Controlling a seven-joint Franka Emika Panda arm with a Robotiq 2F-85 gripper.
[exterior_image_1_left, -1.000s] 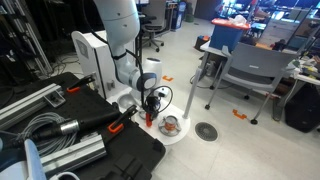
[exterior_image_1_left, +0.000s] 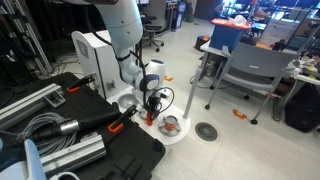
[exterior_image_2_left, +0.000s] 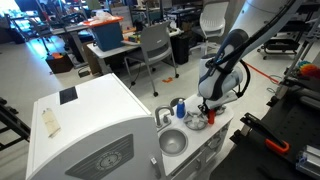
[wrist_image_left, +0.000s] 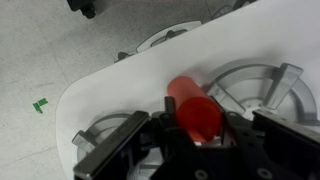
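Note:
In the wrist view a red, bottle-like object (wrist_image_left: 199, 116) with a rounded top stands between the dark fingers of my gripper, which is shut on it. It lies over the white counter (wrist_image_left: 115, 90), in the gap between two silver burners. Exterior view 1 has the red object (exterior_image_1_left: 150, 117) below my gripper (exterior_image_1_left: 153, 104), near the counter's front edge. From the other side, the red object (exterior_image_2_left: 211, 117) appears roughly upright under the arm. Whether its base touches the counter cannot be told.
One silver burner (exterior_image_1_left: 169, 126) is toward the counter's rounded end. A round sink (exterior_image_2_left: 173, 141), a tap (exterior_image_2_left: 161, 117) and a blue bottle (exterior_image_2_left: 181, 107) share the counter. Nearby, a grey chair (exterior_image_1_left: 258, 74) stands on the floor.

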